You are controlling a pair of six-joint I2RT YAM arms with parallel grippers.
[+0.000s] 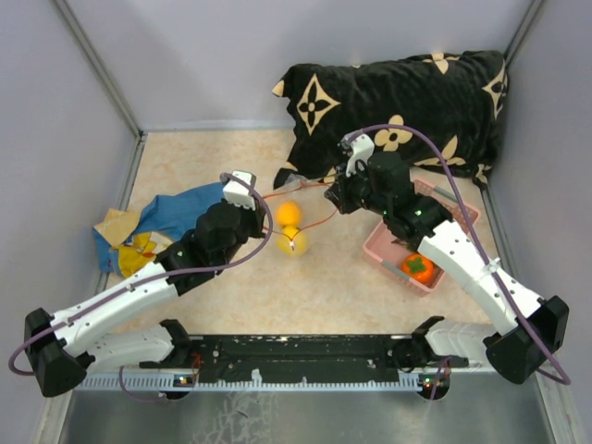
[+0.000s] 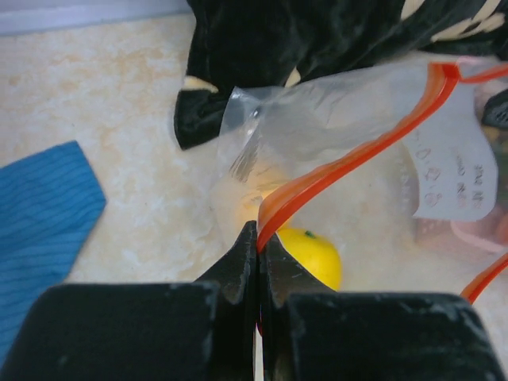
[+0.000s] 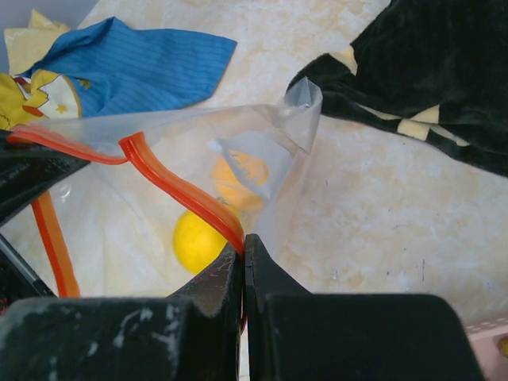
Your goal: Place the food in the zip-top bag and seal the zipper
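A clear zip top bag with an orange zipper (image 2: 349, 163) stretches between my grippers in the centre, its mouth spread. Inside are an orange round food (image 1: 289, 214) and a yellow one (image 3: 198, 242). My left gripper is shut on one side of the bag's zipper edge. My right gripper is shut on the opposite zipper edge.
A pink basket (image 1: 379, 248) with red-orange food (image 1: 418, 268) stands at the right. Blue and yellow cloths (image 1: 180, 213) lie at the left. A black patterned cushion (image 1: 361, 102) rests along the back. The front middle table is clear.
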